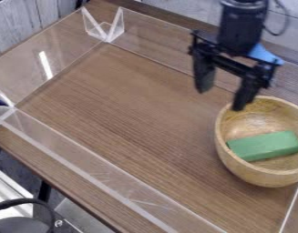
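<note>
My dark gripper [225, 75] hangs at the upper right, blurred, open with nothing visible between its fingers. It is above and behind a tan bowl [231, 164] on the right, which holds a green block [263, 146] lying inside.
The wooden table [108, 127] is clear across the middle and left. A clear plastic object [105, 25] stands at the back left. A dark cable or part [24, 211] lies at the bottom-left corner, off the table's edge.
</note>
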